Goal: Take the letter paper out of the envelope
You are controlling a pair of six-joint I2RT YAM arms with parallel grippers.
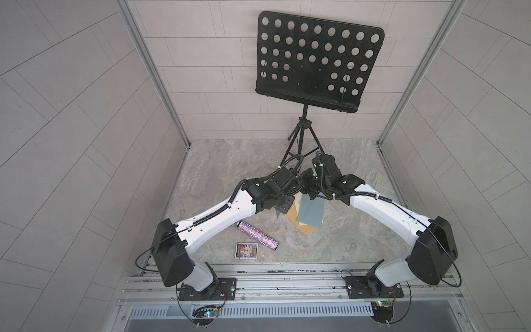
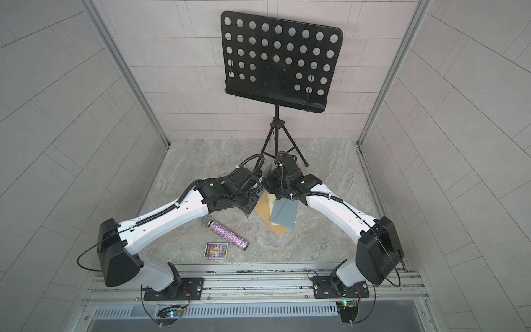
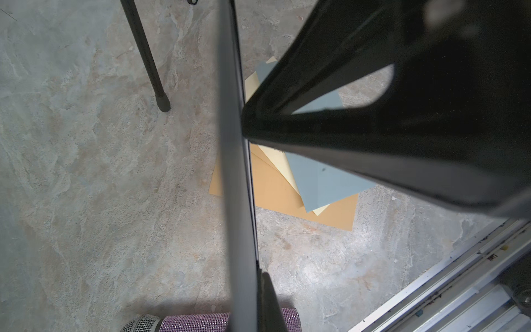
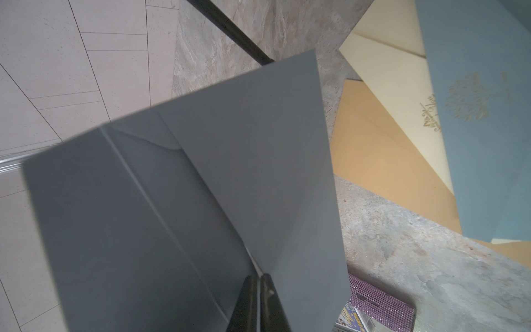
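Observation:
A grey-blue envelope (image 4: 287,166) fills much of the right wrist view, its flap opened out and its pocket edge running diagonally. In the left wrist view the envelope (image 3: 237,182) is upright and edge-on, with my left gripper shut on its lower part; one finger is hidden behind it. My right gripper is shut at the pocket edge, where a thin pale sliver meets its tips. I cannot tell whether anything is pinched there. No separate letter paper can be made out.
Blue (image 4: 475,127), cream (image 4: 398,77) and orange (image 4: 387,149) envelopes lie overlapped below the grippers. A glittery pink cylinder (image 1: 257,235) and a small picture card (image 1: 246,250) lie front left. A black music stand (image 1: 318,61) rises behind the grippers.

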